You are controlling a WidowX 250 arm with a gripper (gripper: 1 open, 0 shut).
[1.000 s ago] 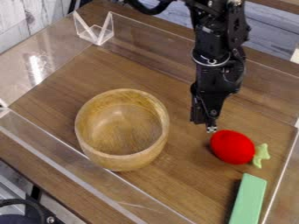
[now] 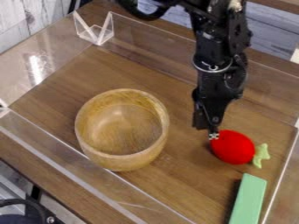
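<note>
The black robot arm reaches down from the top into the right half of the camera view, its gripper (image 2: 208, 129) low over the wooden surface, just above and left of a red round object (image 2: 233, 149). The gripper looks shut, with nothing visible between its fingers. A green piece (image 2: 261, 156) sticks out from the red object's right side. A wooden bowl (image 2: 117, 154) sits left of centre, apart from the gripper.
A green rectangular block (image 2: 247, 201) lies at the front right. A clear plastic piece (image 2: 96, 31) stands at the back left. Clear walls edge the tray (image 2: 47, 140). The left and middle back of the surface are otherwise free.
The gripper has shifted very slightly. The red object, bowl and green block have not visibly moved.
</note>
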